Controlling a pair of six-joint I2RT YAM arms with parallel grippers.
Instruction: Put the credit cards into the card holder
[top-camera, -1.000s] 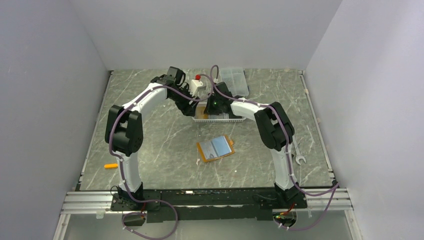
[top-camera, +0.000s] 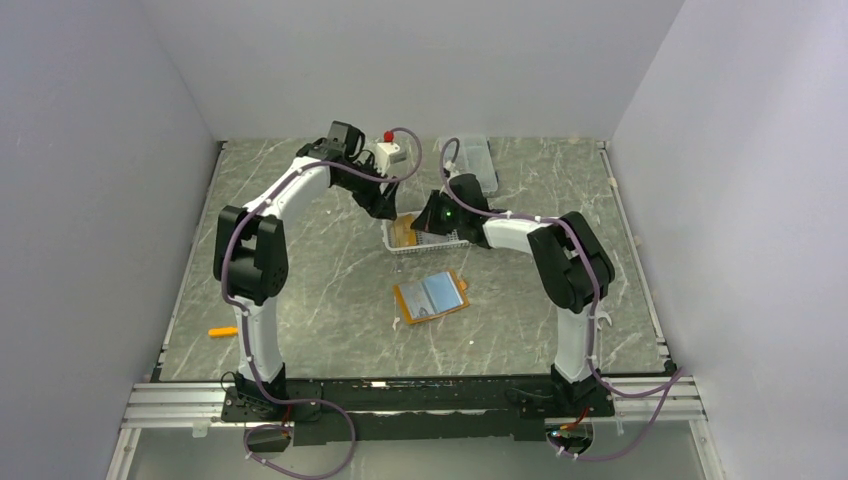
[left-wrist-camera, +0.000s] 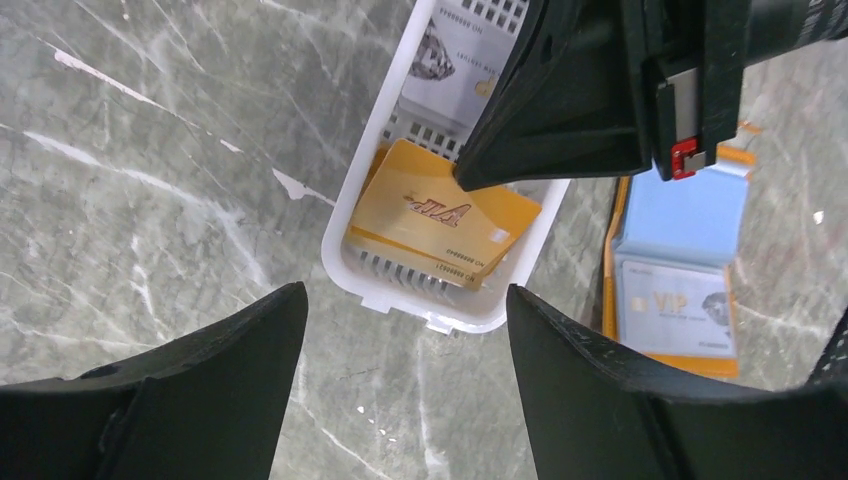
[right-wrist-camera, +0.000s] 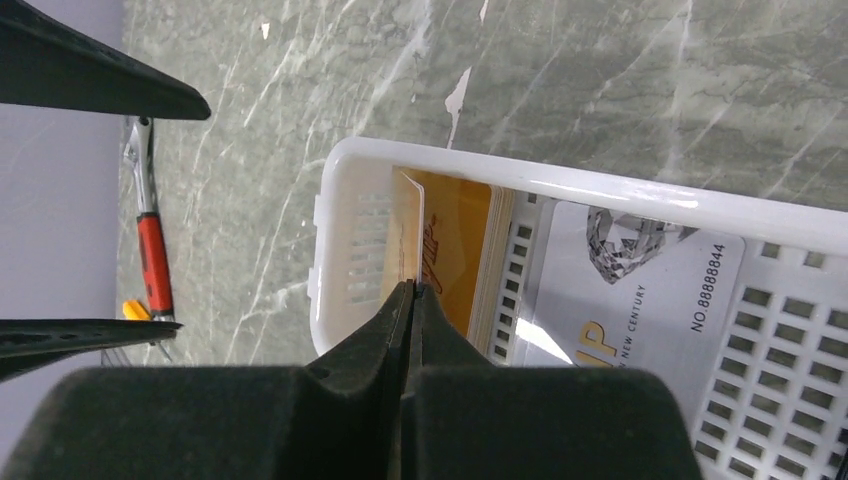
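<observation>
A gold card (left-wrist-camera: 425, 205) stands lifted at a tilt over other gold cards (right-wrist-camera: 455, 240) in the white basket (right-wrist-camera: 335, 215). My right gripper is shut on its edge; the right wrist view shows this card nearly edge-on. Silver VIP cards (right-wrist-camera: 635, 285) lie beside the gold ones. Left of the basket my left gripper is open, with an empty gap between its fingers. The card holder (top-camera: 432, 296) lies spread on the table in front of the basket, orange-rimmed with clear pockets; a silver VIP card (left-wrist-camera: 675, 305) shows in one pocket.
A clear lidded box (top-camera: 478, 160) stands behind the basket. A red-handled wrench (right-wrist-camera: 152, 260) and an orange-handled tool (top-camera: 222, 332) lie on the left. Another wrench (top-camera: 602, 317) is at the right edge. The table around the holder is mostly clear.
The right arm has shifted slightly right and forward. The basket's near edge sits slightly closer to the holder.
</observation>
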